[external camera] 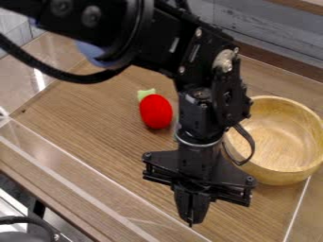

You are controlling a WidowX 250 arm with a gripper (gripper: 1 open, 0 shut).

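My black gripper (195,208) hangs low over the front right of the wooden table, fingertips pointing down. Whether its fingers are apart is hard to tell, and nothing clearly shows between them. A red object (155,112) lies behind it to the left, with a small pale green item (145,94) just beyond.
A large yellow bowl (281,137) sits right of the gripper, partly behind the arm. The left and middle of the table are mostly bare. A metal frame and cable run along the lower left edge.
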